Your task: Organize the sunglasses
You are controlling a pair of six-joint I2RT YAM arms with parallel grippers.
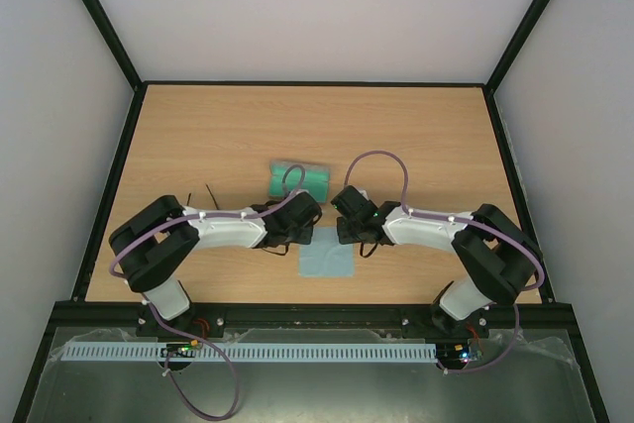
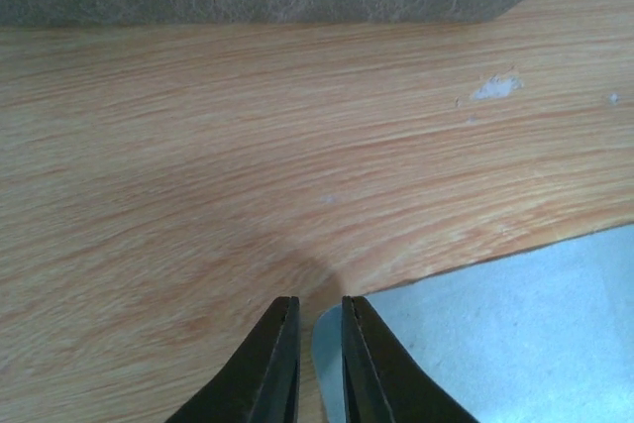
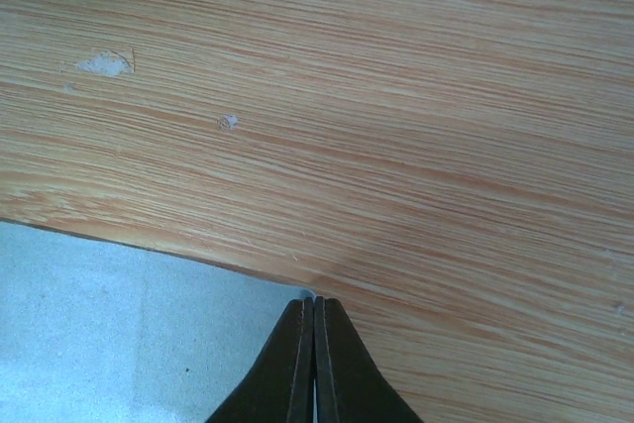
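Observation:
A light blue cloth (image 1: pixel 326 257) lies flat on the table between my grippers. The left gripper is over its upper left corner, its fingers slightly apart; in the top view part of it is under the wrist housing. My right gripper is shut at the cloth's upper right corner; whether cloth is pinched in it is hard to tell. A grey felt case with a green lining (image 1: pixel 298 181) stands behind the cloth, its near edge showing in both wrist views. Dark thin items (image 1: pixel 210 194) lie left of the case, partly hidden by my left arm, too small to identify.
The wooden table (image 1: pixel 416 126) is clear at the back and right. A dark frame and pale walls border it. Purple hoses loop over both arms.

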